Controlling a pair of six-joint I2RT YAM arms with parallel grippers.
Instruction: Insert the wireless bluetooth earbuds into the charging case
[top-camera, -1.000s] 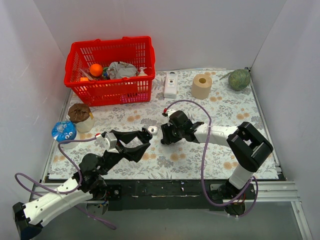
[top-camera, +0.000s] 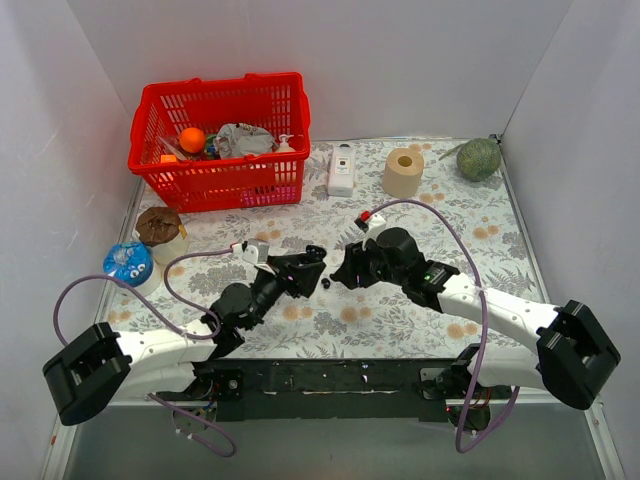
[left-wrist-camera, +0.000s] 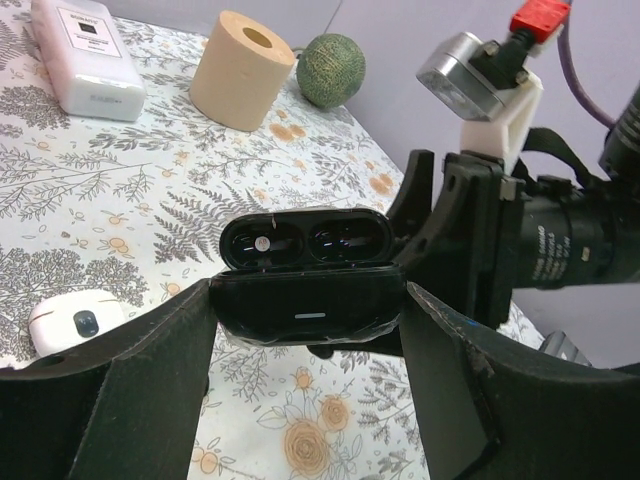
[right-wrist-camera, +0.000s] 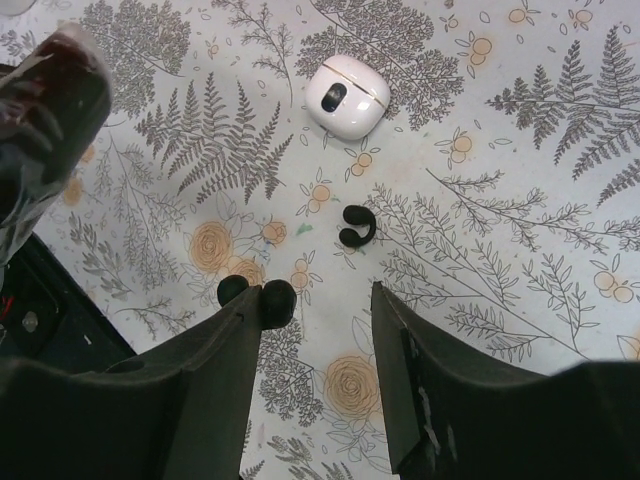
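The black charging case (left-wrist-camera: 308, 305) is gripped upright by my left gripper, shut on its sides. Its two recesses face up in the left wrist view and look empty. In the right wrist view, one black C-shaped earbud (right-wrist-camera: 371, 226) lies on the tablecloth ahead of my right gripper, whose fingers stand apart. Another black earbud (right-wrist-camera: 278, 303) is at the tip of the left-hand finger, a lobe showing on either side of it, seemingly clipped over that finger. The gap between the fingers is otherwise empty. From above, both grippers are close together.
A white rounded case (right-wrist-camera: 347, 97) with a dark oval sits beyond the loose earbud. Farther back are a white box (top-camera: 341, 171), a tan paper roll (top-camera: 403, 172) and a green ball (top-camera: 479, 159). The red basket (top-camera: 218, 199) occupies the back left; the front right cloth is clear.
My left gripper has moved right and slightly up in the top view with the case, now covering the white case. The right gripper has drawn back to the right, uncovering an earbud on the cloth.
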